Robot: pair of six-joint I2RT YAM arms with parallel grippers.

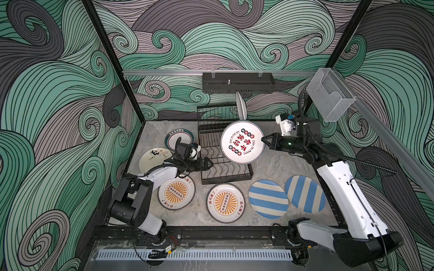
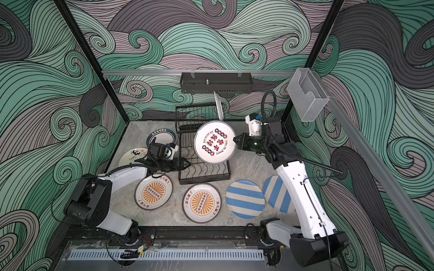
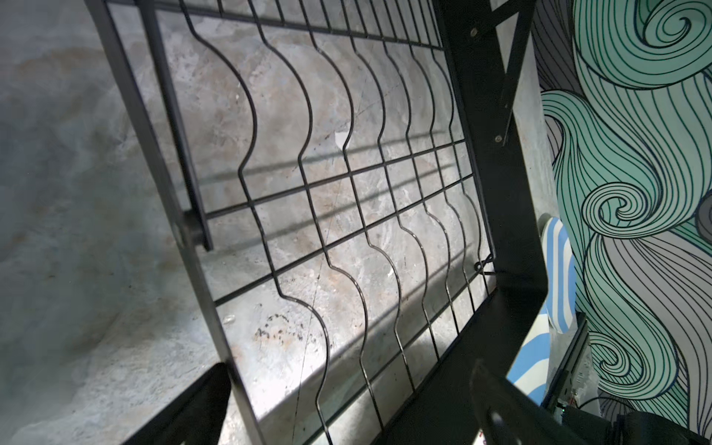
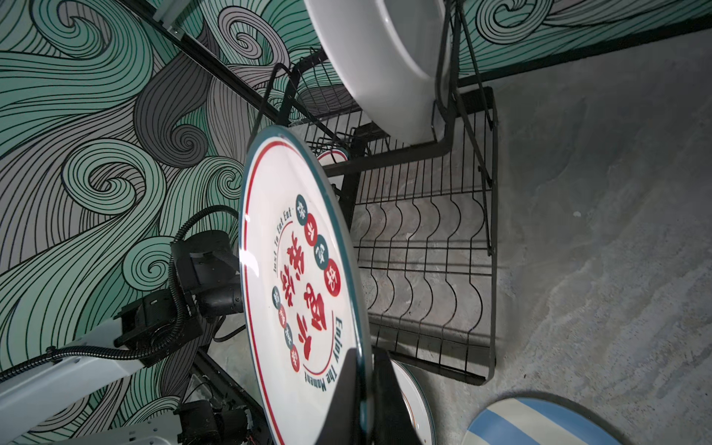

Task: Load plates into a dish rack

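Note:
A white plate with red lettering (image 1: 242, 142) is held by its right edge, my right gripper (image 1: 265, 139) shut on the rim. In the right wrist view this plate (image 4: 293, 289) is tilted on edge, raised over the table beside the black dish rack (image 4: 422, 296). The rack's upper tier bears white plates standing on edge (image 1: 241, 106). Its lower tier looks empty in the left wrist view, where wavy wires of the rack (image 3: 356, 185) fill the middle. My left gripper is open at the rack's left front, its fingers (image 3: 196, 408) spread wide with nothing between.
On the table lie two orange-sunburst plates (image 1: 225, 203), two blue-striped plates (image 1: 268, 199), a cream plate (image 1: 151, 159) and a teal-rimmed plate (image 1: 179, 136). A mesh basket (image 1: 332, 92) hangs at the upper right. Table right of the rack has two blue-striped plates on it.

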